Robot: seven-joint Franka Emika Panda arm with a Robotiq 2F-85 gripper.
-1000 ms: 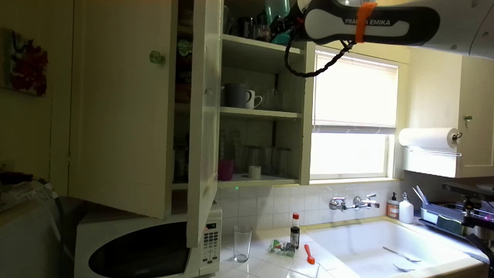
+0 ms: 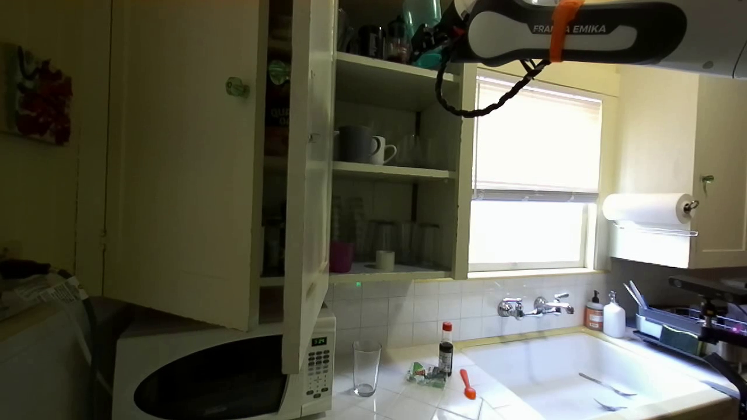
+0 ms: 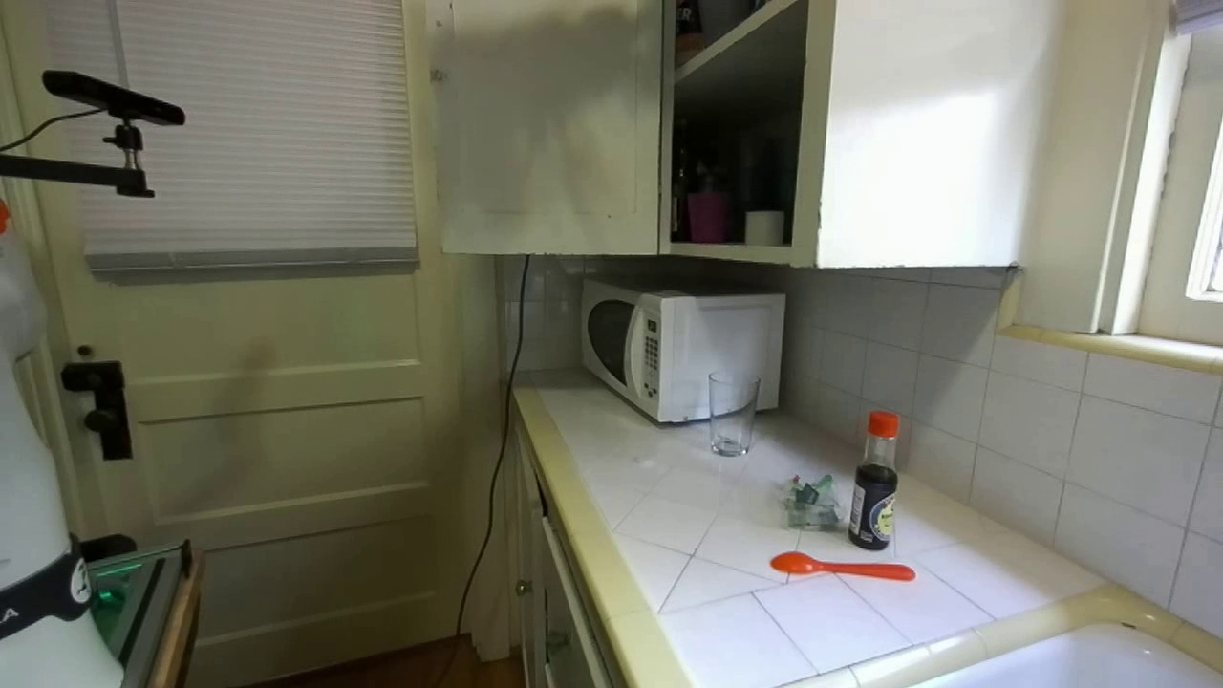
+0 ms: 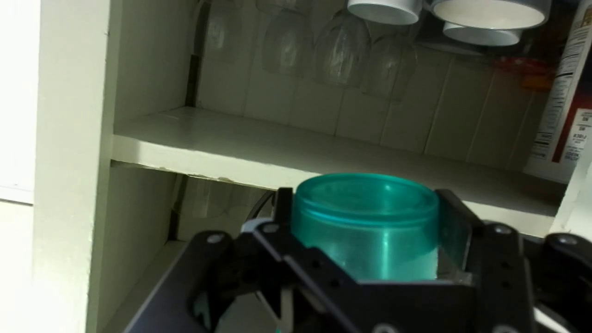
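Observation:
A translucent teal cup [image 4: 366,233] fills the lower middle of the wrist view, between the two black fingers of my gripper, which is shut on it. In exterior view 1 the teal cup [image 2: 422,14] shows at the top edge, partly cut off, with my gripper [image 2: 428,43] beside it at the height of the cabinet's top shelf [image 2: 392,70]. Whether the cup touches that shelf cannot be made out. My arm reaches in from the upper right.
Mugs [image 2: 355,144] stand on the middle shelf, glasses and a pink cup [image 2: 341,256] below. An open cabinet door [image 2: 308,175] juts out on the left. The counter holds a clear glass [image 3: 733,415], a sauce bottle [image 3: 874,487] and an orange spoon [image 3: 843,567].
My arm and gripper have shifted slightly to the right in exterior view 1, the upper arm a little higher, and the teal cup has moved with them. Everything on the counter stays put.

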